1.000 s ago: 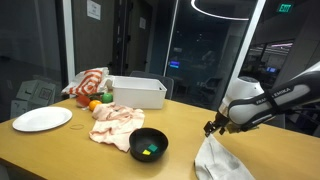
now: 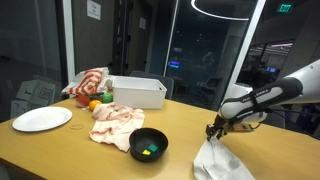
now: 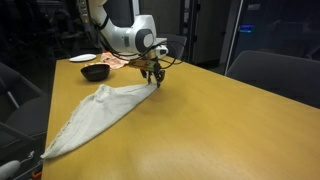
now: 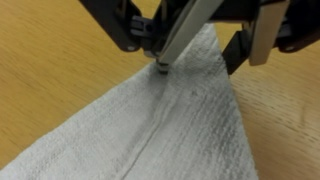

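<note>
A white cloth (image 2: 222, 162) lies on the wooden table at the right of exterior view 1, narrowing to a corner beneath my gripper (image 2: 215, 131). In exterior view 2 the cloth (image 3: 103, 112) stretches from the front left up to the gripper (image 3: 153, 78). The wrist view has the cloth (image 4: 165, 130) filling the lower middle, its corner reaching between the gripper's fingers (image 4: 190, 30). Those fingers stand part open, one over the cloth's corner and the other beyond its right edge. Whether they touch the cloth is hard to make out.
A black bowl (image 2: 148, 145) with small coloured pieces stands left of the cloth. Farther left are a pink cloth (image 2: 116, 127), a white plate (image 2: 42, 119), a white bin (image 2: 139, 92) and a striped bag (image 2: 88, 82) beside fruit. Exterior view 2 has bare table (image 3: 220, 120) at right.
Over the last second the arm has shifted slightly, with the gripper coming down a little at the cloth's corner. The cloth and other objects look unmoved.
</note>
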